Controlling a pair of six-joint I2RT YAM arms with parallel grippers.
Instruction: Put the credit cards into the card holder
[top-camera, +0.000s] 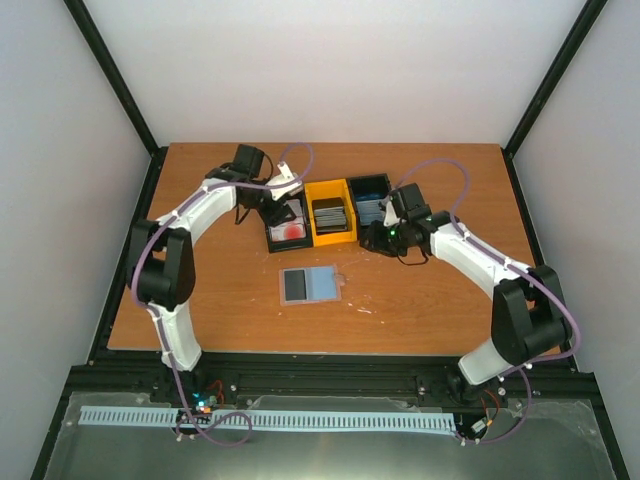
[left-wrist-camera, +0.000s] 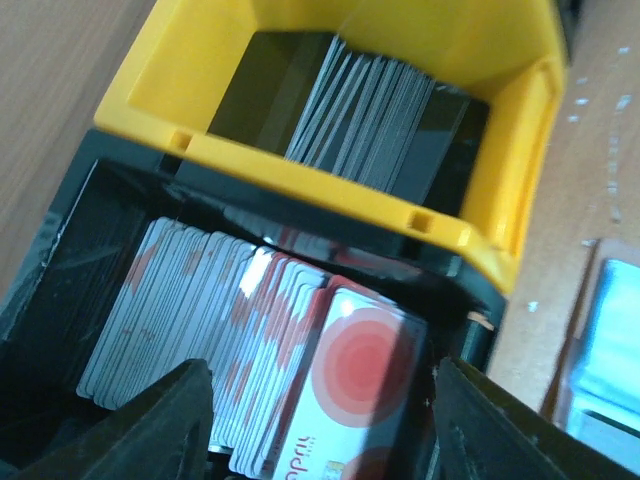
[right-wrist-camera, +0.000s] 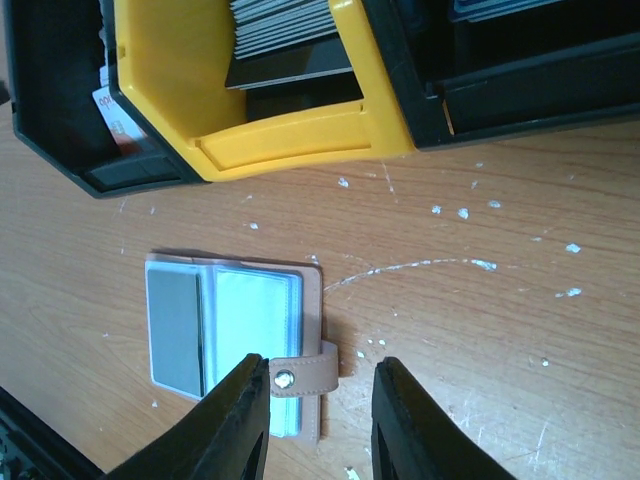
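Observation:
Red-and-white cards stand in a tilted row inside the left black bin. My left gripper is over that bin with its fingers apart, one to each side of the front card and its neighbours, holding nothing. Flat on the table lies the card holder, open, with clear blue-edged pockets and a tan strap with a snap. My right gripper stands open and empty; in the top view it is up and to the right of the holder, in front of the right bin.
Dark cards fill part of the yellow bin in the middle. Bluish cards sit in the right black bin. Bare table lies around the holder, with small shiny marks on the wood.

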